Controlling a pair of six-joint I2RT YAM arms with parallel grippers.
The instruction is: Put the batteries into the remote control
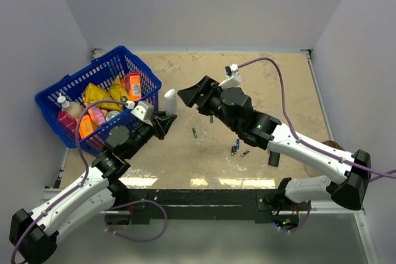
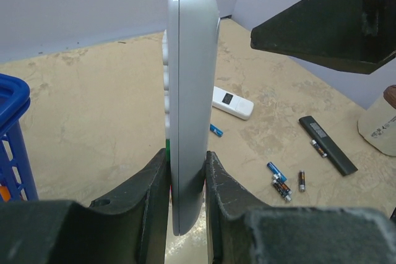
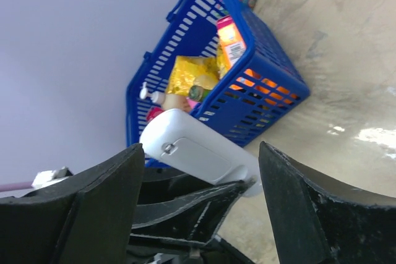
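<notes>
My left gripper [image 1: 162, 122] is shut on a white remote [image 2: 192, 78], held upright near the basket. My right gripper [image 1: 195, 93] is to the right of it and higher, part open, with nothing between its fingers in the right wrist view. Loose batteries [image 2: 277, 177] lie on the table at the right, along with a small blue one [image 2: 216, 130]. A white device [image 2: 232, 102] with a small screen lies farther back, mostly hidden under my right arm in the top view.
A blue basket [image 1: 62, 84] full of groceries fills the left. A black remote [image 2: 327, 145] and a round container [image 2: 376, 125] stand or lie at the right. The back middle of the table [image 1: 173, 66] is clear.
</notes>
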